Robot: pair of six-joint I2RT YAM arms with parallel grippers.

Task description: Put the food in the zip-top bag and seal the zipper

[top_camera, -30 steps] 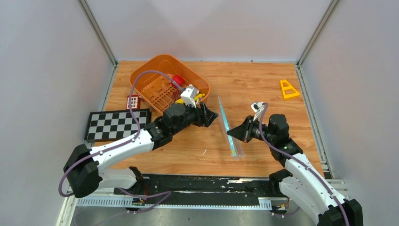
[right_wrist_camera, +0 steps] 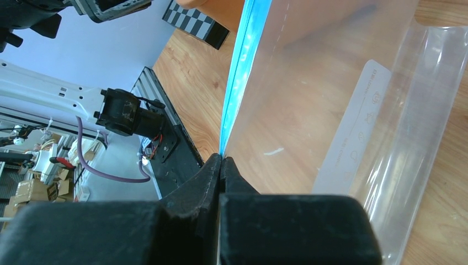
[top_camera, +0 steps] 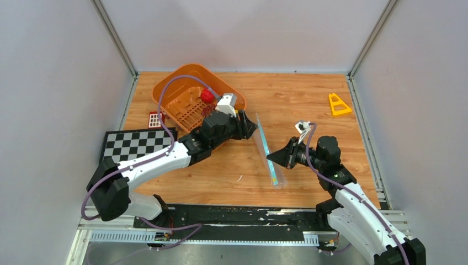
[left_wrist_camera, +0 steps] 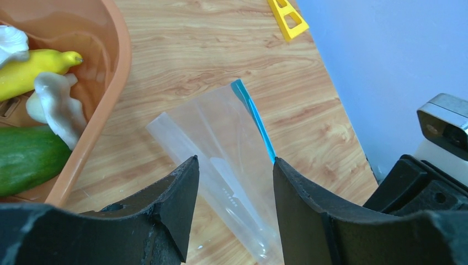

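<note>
A clear zip top bag (top_camera: pixel 264 148) with a blue zipper strip (right_wrist_camera: pixel 243 66) stands on edge at mid-table, and looks empty. My right gripper is shut on the bag, pinching the edge at the blue strip. The left gripper is part open beside the bag's far end, nothing visible between its fingers; the bag shows beyond them in the left wrist view. Play food fills part of the orange basket (top_camera: pixel 182 70): a red piece (top_camera: pixel 207 95), a yellow one (left_wrist_camera: pixel 33 70), a long green one (left_wrist_camera: pixel 30 157) and white ones (left_wrist_camera: pixel 58 105).
A checkered board (top_camera: pixel 135 148) and a small red-and-white item (top_camera: pixel 154 120) lie at the left. The yellow triangular piece (top_camera: pixel 339 105) is at the back right. Bare wood shows behind the bag, and the left forearm passes close to the basket's front.
My left gripper has moved slightly back and right toward the bag. The right arm and the bag have barely shifted.
</note>
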